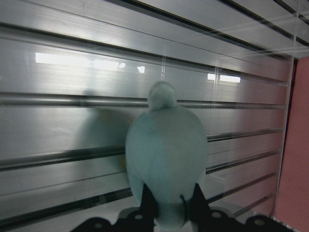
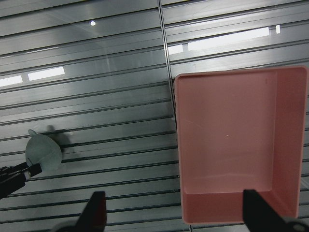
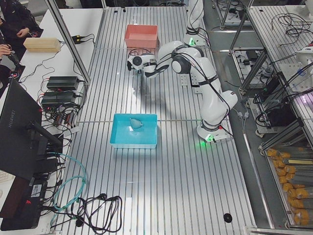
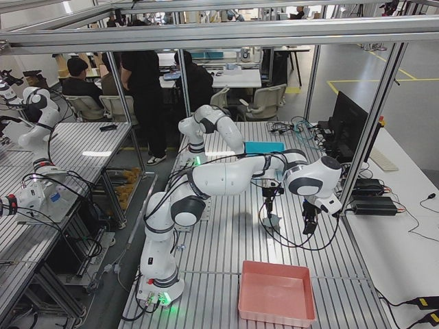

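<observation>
A pale teal soft toy hangs in my left gripper, whose fingers are shut on its narrow lower end; the same toy point(image 2: 44, 152) shows beside the pink bin in the right wrist view. The pink bin point(image 2: 227, 130) is empty, below my right gripper, whose fingers stand wide apart with nothing between them. The blue bin point(image 3: 134, 142) holds another pale teal object point(image 3: 136, 123) in the camera left view.
A monitor point(image 3: 17, 137), power units and coiled cables point(image 3: 98, 210) line one side of the slatted table point(image 3: 171, 186). The arms stand along the other side. The table's near part is mostly clear.
</observation>
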